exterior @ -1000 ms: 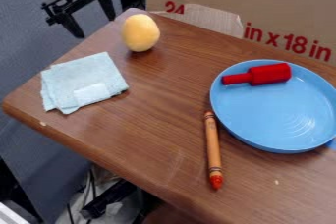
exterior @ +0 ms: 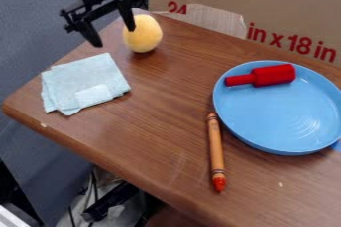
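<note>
My black gripper [exterior: 111,33] hangs in the upper left, its fingers spread and angled down, just left of and above the yellow oval object [exterior: 144,36] near the table's back left. Nothing shows between the fingers. A folded light-blue cloth [exterior: 84,82] lies at the left of the wooden table [exterior: 154,151]. A blue plate [exterior: 280,121] at the right holds a red cylinder [exterior: 273,75] with a thin end. An orange crayon [exterior: 216,151] lies left of the plate.
A cardboard box [exterior: 246,7] stands behind the table. The middle of the table between cloth and plate is clear. The table's left edge drops to the grey floor area.
My gripper has moved down and to the right, closer to the yellow object. The things on the table look unmoved.
</note>
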